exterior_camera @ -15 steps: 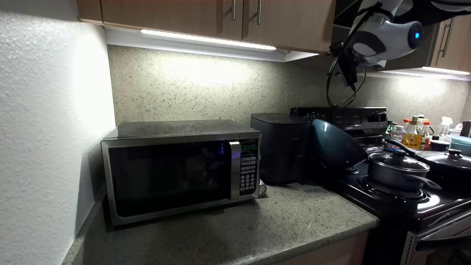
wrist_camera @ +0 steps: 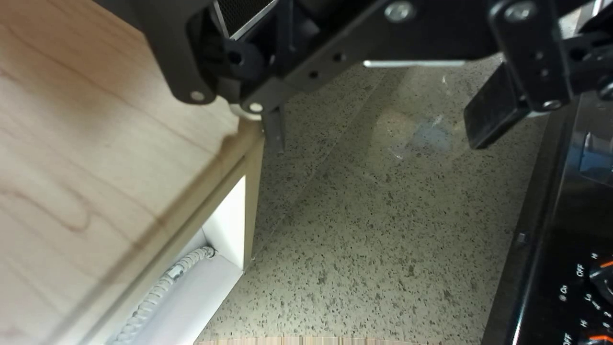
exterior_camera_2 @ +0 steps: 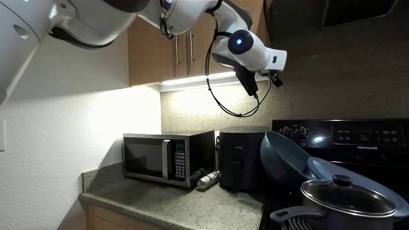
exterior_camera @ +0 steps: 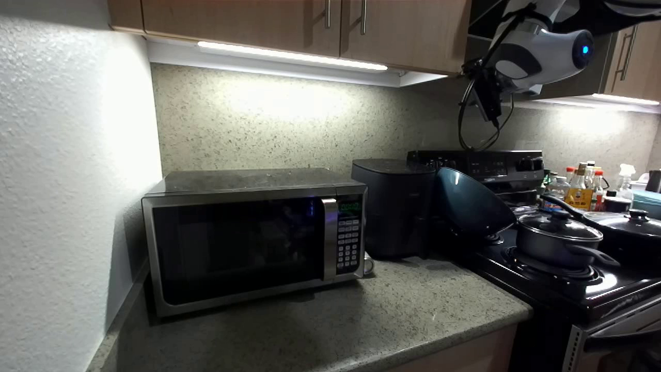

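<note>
My gripper stands open in the wrist view, its two fingers (wrist_camera: 489,112) wide apart and nothing between them. One finger is beside the corner of the wooden upper cabinet (wrist_camera: 103,138); whether it touches cannot be told. In both exterior views the arm (exterior_camera_2: 245,49) reaches high beside the upper cabinets, and the fingers are not clearly seen there. A microwave (exterior_camera: 241,248) with its door closed sits on the counter (exterior_camera: 396,316), well below the arm. A black air fryer (exterior_camera_2: 243,161) stands to its right.
A cylindrical container (exterior_camera_2: 209,180) lies between microwave and air fryer. On the stove are a tilted dark blue bowl (exterior_camera: 471,204), a lidded pot (exterior_camera: 557,242) and a blue lid-like disc (exterior_camera_2: 356,180). Several bottles (exterior_camera: 580,189) stand farther right. The counter's front is clear. Cables (exterior_camera_2: 226,109) hang from the arm.
</note>
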